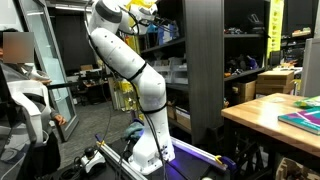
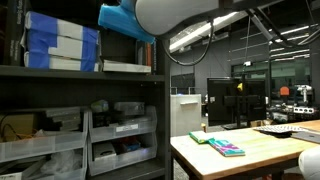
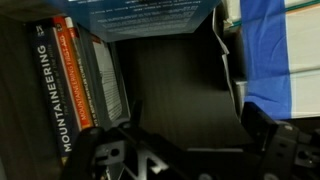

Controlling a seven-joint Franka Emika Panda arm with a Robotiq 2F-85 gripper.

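My gripper is open, its two fingers well apart, with only dark, empty space between them in the wrist view. Beyond the fingertips, a blue book (image 3: 150, 17) with small white print crosses the top of that view. On the left stand several books, among them a black one (image 3: 50, 90) marked "MOUNTAINEERING" and a red-orange one (image 3: 73, 70). A blue and white box (image 3: 275, 55) fills the right side. In exterior view 2 the arm (image 2: 165, 25) reaches in front of the upper shelf; the fingers cannot be made out there.
Clear plastic bins (image 2: 40, 140) sit on the lower shelves. A wooden table (image 1: 265, 115) stands to the right of the dark shelving (image 1: 207, 75), with colourful flat items (image 2: 225, 146) on it. A person (image 1: 18, 60) sits at the far left of exterior view 1.
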